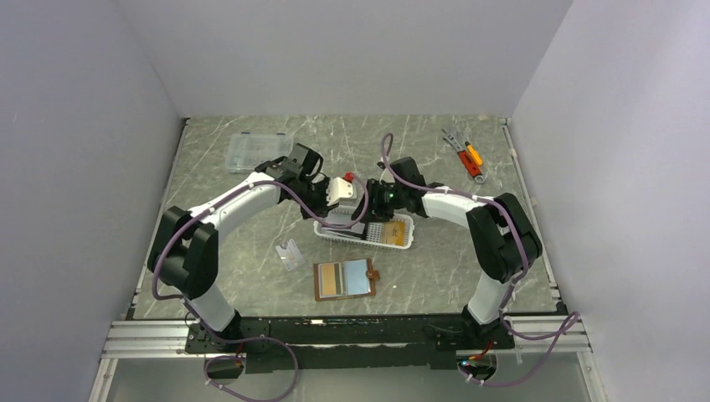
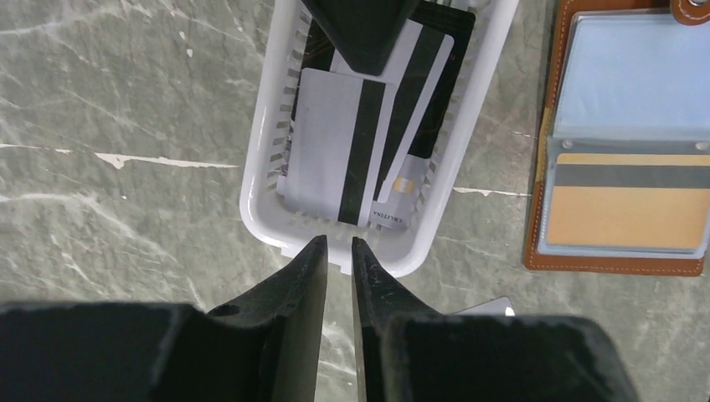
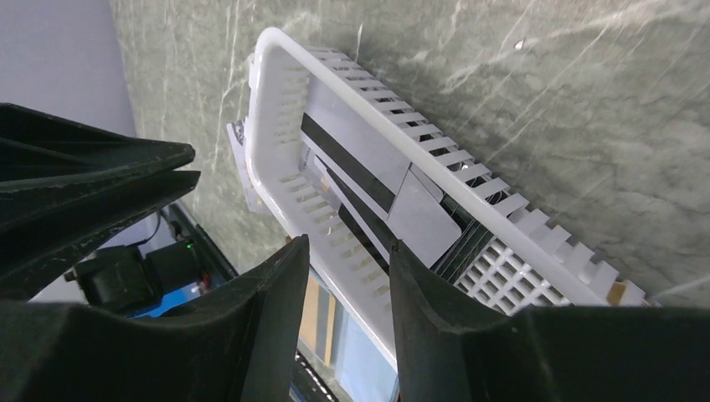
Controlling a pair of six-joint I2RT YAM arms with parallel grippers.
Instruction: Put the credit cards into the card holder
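Note:
The white basket point(image 2: 255, 159) holds several grey and black cards point(image 2: 326, 151). My left gripper is over the basket's end, fingertips close together; I cannot see anything clearly held. My right gripper is open above the basket, nothing visible between its fingers. The brown card holder point(image 1: 373, 275) lies open in front of the basket, with a tan card point(image 2: 624, 213) in a clear sleeve.
A clear box point(image 1: 251, 146) stands at the back left, pliers point(image 1: 467, 163) at the back right. A pale card point(image 1: 289, 255) lies left of the holder. Both arms crowd the centre.

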